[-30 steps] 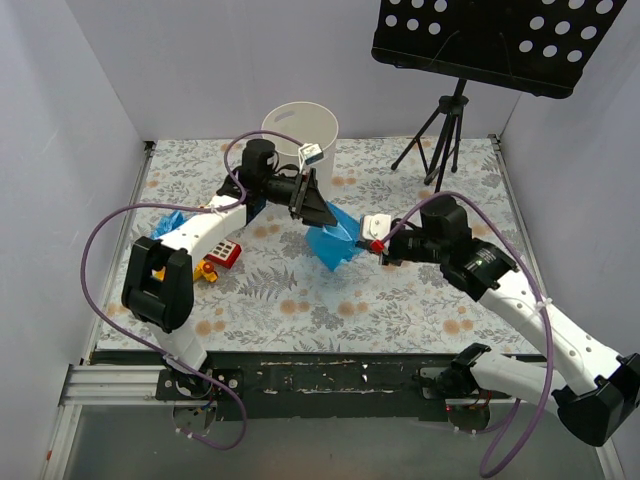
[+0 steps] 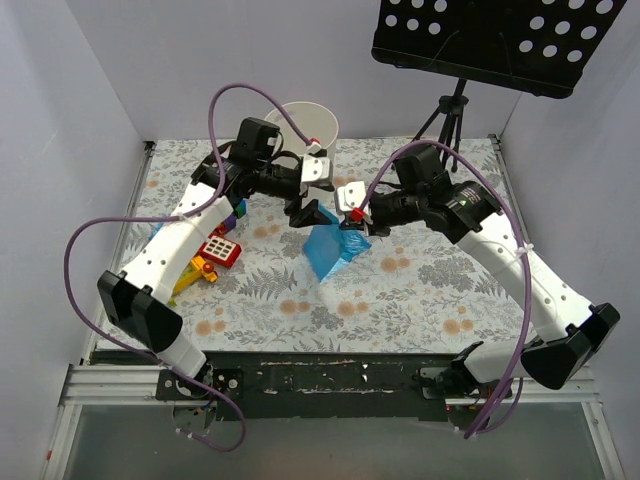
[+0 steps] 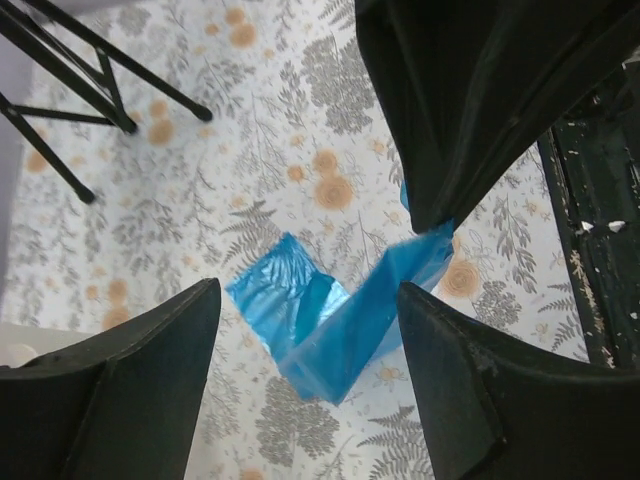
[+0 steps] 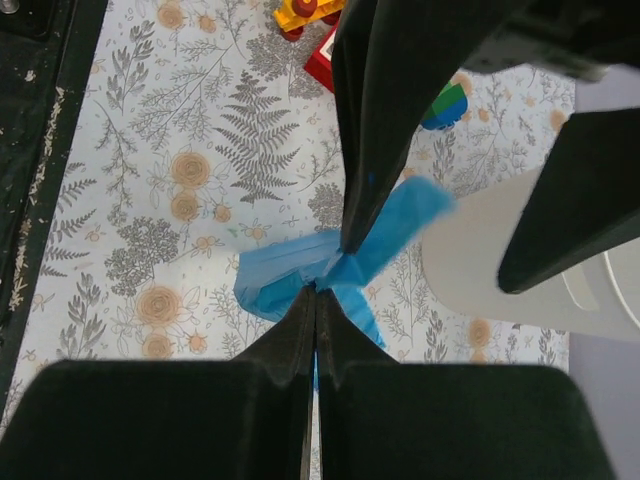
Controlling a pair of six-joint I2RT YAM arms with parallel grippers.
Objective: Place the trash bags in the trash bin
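A blue trash bag [image 2: 333, 248] stands half raised off the patterned table, gathered at its upper right. There my right gripper is shut, the bag's film pinched at its tips. My left gripper is open over the bag's upper left part; in the right wrist view its two fingers stand on either side of a raised blue corner [image 4: 412, 207]. The white bin [image 2: 305, 125] is at the back, partly covered by the left arm in the top view. Another blue piece [image 2: 157, 229] shows at the far left, mostly behind that arm.
Coloured toys, among them a red block [image 2: 220, 251] and a yellow toy [image 2: 190, 272], lie at the left under the left arm. A black stand [image 2: 452, 115] is at the back right. The table's front and right are clear.
My right gripper moved slightly left to the bag, which has stayed partly raised.
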